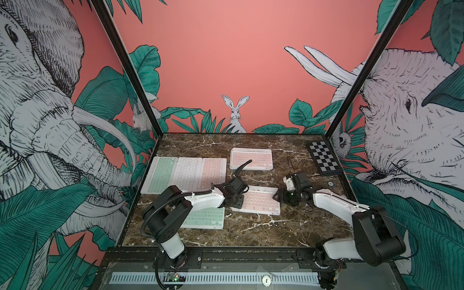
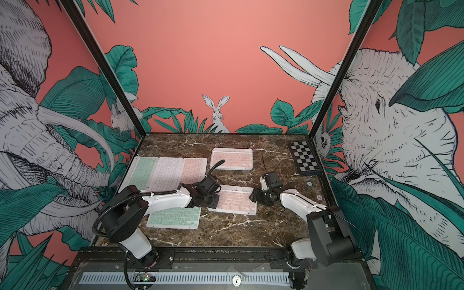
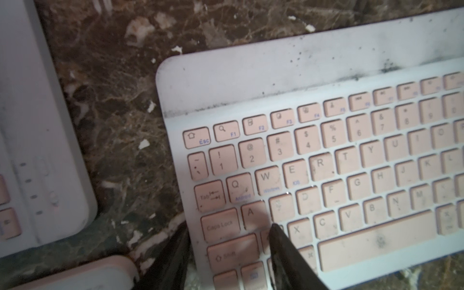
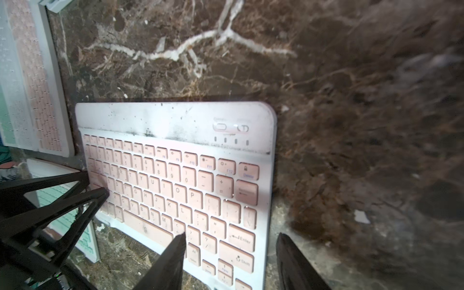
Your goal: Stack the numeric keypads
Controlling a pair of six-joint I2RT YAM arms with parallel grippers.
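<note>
A white keyboard with pink keys (image 1: 256, 198) lies in the centre front of the table, between both arms. My left gripper is shut on its left end, around the Caps Lock and Shift corner, as the left wrist view shows. My right gripper is open at the keyboard's right end, its fingertips either side of the edge. Another pink keyboard (image 1: 251, 157) lies behind at the back centre. A green keyboard (image 1: 201, 220) lies front left, partly under the left arm. Green, white and pink keyboards (image 2: 159, 171) lie side by side at the left.
A black chequered board (image 1: 323, 157) lies at the back right, with small round objects near it. The marble table is bare at the front right. Both arms reach over the front of the table.
</note>
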